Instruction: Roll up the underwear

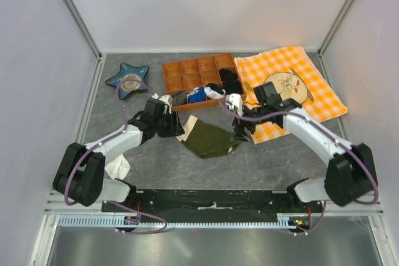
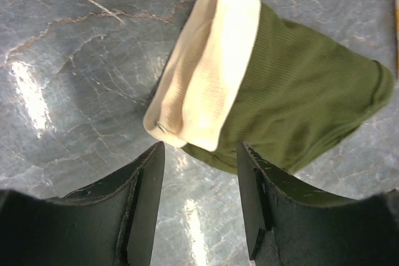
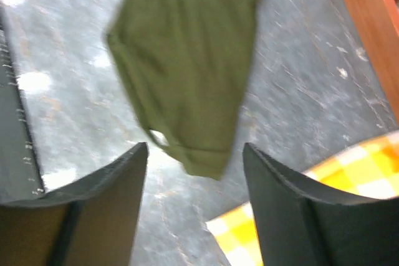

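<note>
The dark green underwear (image 1: 209, 141) lies flat on the grey table, slanting, with its cream waistband (image 2: 225, 60) at the left end. Just beyond that waistband end my left gripper (image 1: 179, 131) hovers. In the left wrist view the left gripper is open, its fingertips close to the band's near corner and nothing between them. My right gripper (image 1: 239, 133) is over the opposite, right end of the cloth. Seen from the right wrist, the right gripper is open too, and the green narrow end lies between and beyond its fingers without being held.
Behind the cloth stands a brown compartment box (image 1: 190, 77) holding several folded garments. An orange checked cloth (image 1: 305, 70) with a plate and cutlery covers the right back. A blue star dish (image 1: 129, 79) sits at the left back. White cloth (image 1: 118, 167) lies front left.
</note>
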